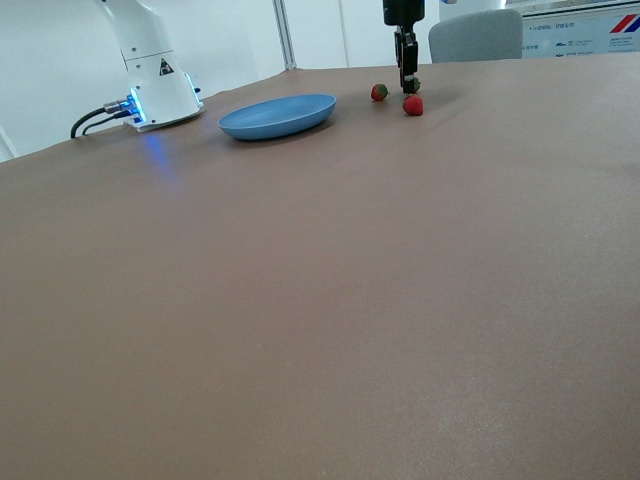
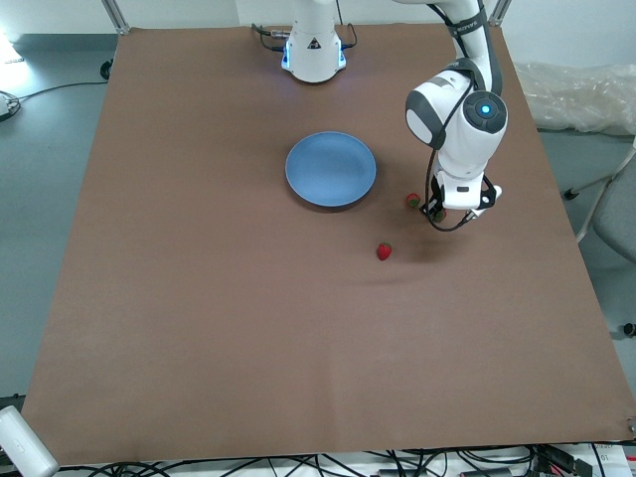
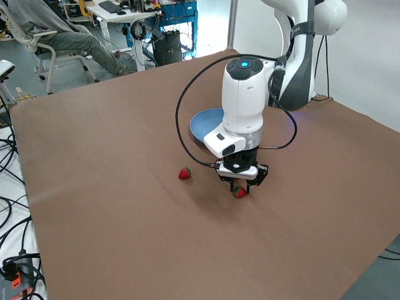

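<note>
My gripper [image 3: 239,186] is low over the table, its black fingers astride or just beside a strawberry [image 3: 240,192]; whether they touch it or how far they are closed is unclear. A second strawberry [image 2: 384,251] lies apart on the table, and a third small one [image 2: 412,200] sits nearer the blue plate [image 2: 330,169]. In the top view the gripper [image 1: 408,86] stands upright behind the nearest red strawberry [image 1: 413,105]. The plate is empty.
The brown table [image 2: 298,328] is clear over its front and left. The white arm base [image 2: 314,52] stands at the back. A grey chair [image 2: 616,209] is beside the right edge, off the table.
</note>
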